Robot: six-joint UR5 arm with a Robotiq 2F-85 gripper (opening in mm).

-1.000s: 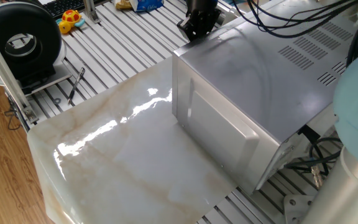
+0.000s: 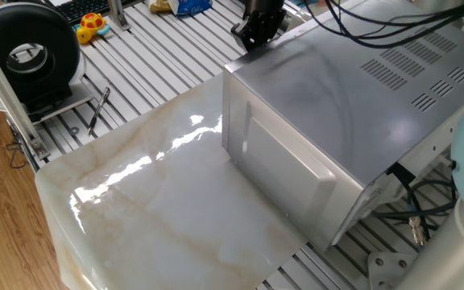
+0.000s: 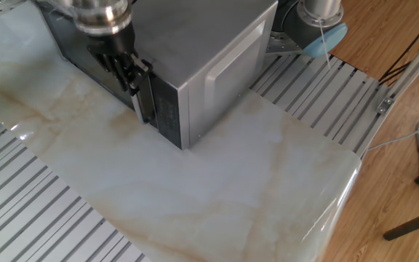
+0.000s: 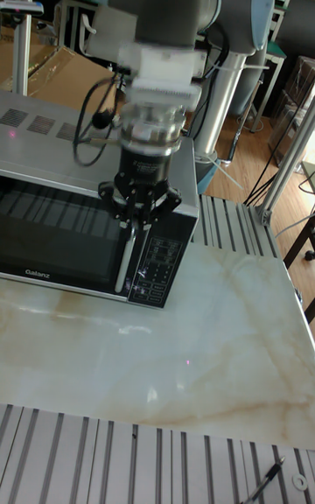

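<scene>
A silver microwave (image 2: 337, 89) with a dark front stands on the table, its door (image 4: 56, 224) closed. Its upright silver handle (image 4: 126, 262) runs beside the control panel (image 4: 154, 266). My black gripper (image 4: 136, 219) points down at the upper part of that handle, its fingertips close around or against it. From the second exterior view, the gripper (image 3: 138, 81) is at the front face, level with the upper part of the handle (image 3: 142, 109). Whether the fingers are clamped on the handle or merely beside it cannot be made out. The first exterior view shows the gripper (image 2: 256, 36) only partly, beyond the microwave's top edge.
A glossy marbled sheet (image 2: 159, 201) lies bare before and beside the microwave. Black cables (image 2: 393, 36) hang over its top. A black ring-shaped object (image 2: 26, 56), a yellow toy (image 2: 92, 27) and a pen (image 2: 99, 110) sit off to the side.
The light-blue arm joint has shifted right in the first exterior view. The microwave stays in essentially the same place.
</scene>
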